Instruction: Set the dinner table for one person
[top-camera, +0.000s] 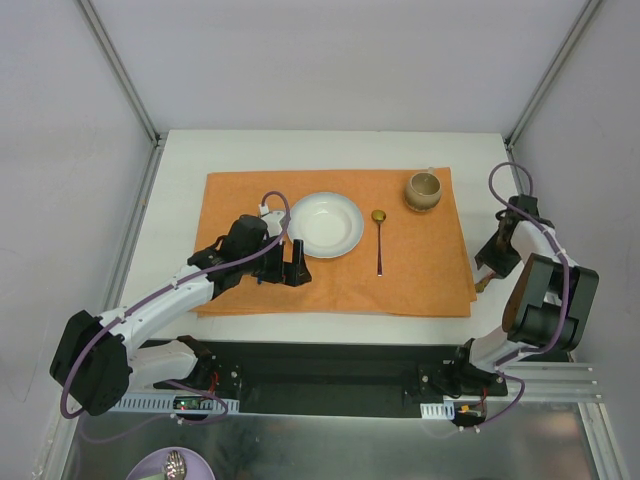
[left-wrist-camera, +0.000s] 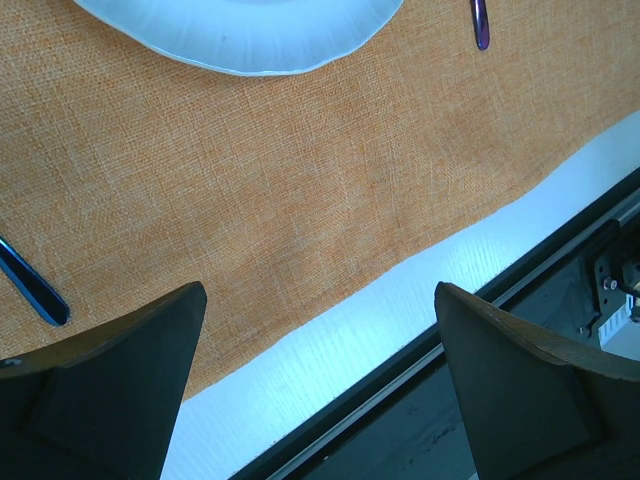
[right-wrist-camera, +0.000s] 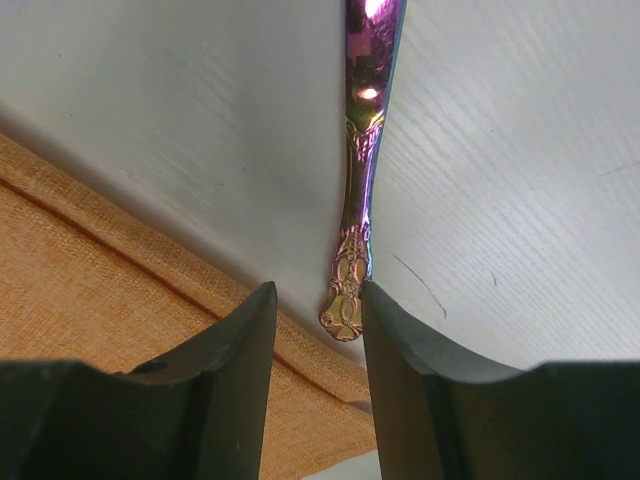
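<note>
A white plate (top-camera: 325, 225) rests on the orange placemat (top-camera: 350, 290), a gold-headed spoon (top-camera: 379, 235) to its right and a mug (top-camera: 422, 192) at the upper right. My open left gripper is over the mat below the plate; a dark utensil handle (left-wrist-camera: 35, 285) shows at its left. On the white table right of the mat lies an iridescent knife (right-wrist-camera: 360, 170), its patterned handle just ahead of my open right gripper, with nothing held.
A purple bowl (top-camera: 150, 466) with silverware sits below the table at the bottom. The white table (top-camera: 330, 150) is clear behind the mat.
</note>
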